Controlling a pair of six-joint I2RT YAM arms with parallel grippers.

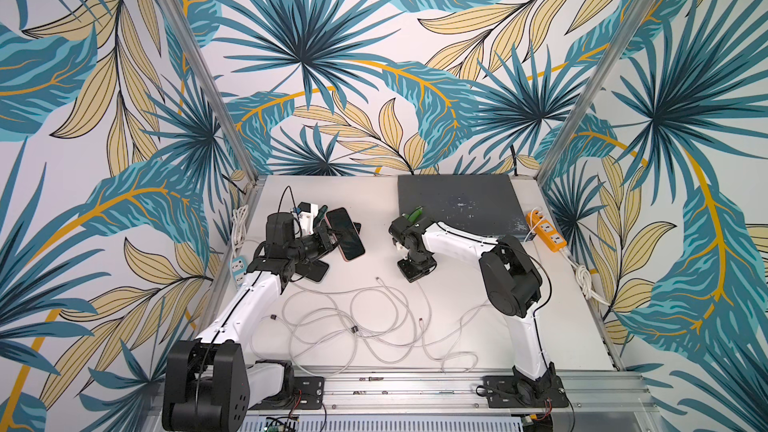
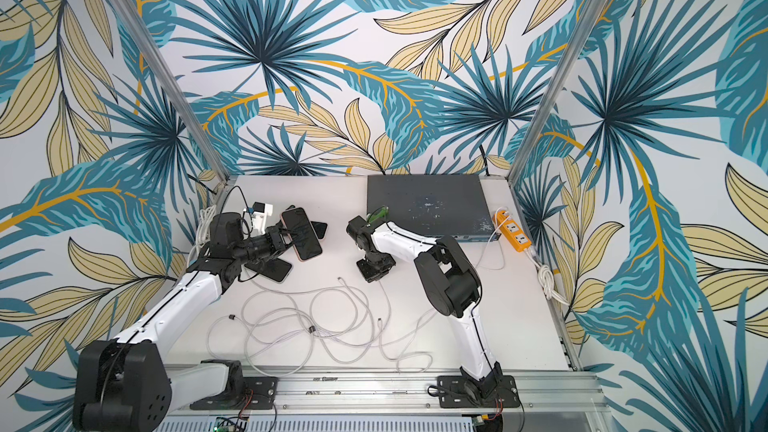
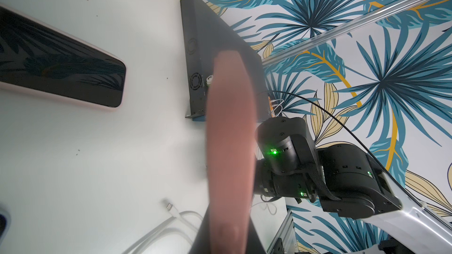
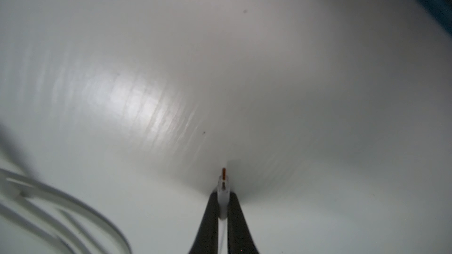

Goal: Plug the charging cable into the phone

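Raised over the left side of the table is a phone with a pink edge, my left gripper shut on it; in the left wrist view its blurred pink side fills the middle. My right gripper is shut on a pale cable plug, low over the white table. Other white cables lie in loops across the front of the table.
More dark phones lie under the left gripper. A dark grey case stands at the back right, an orange power strip beside it. The table's middle is mostly bare.
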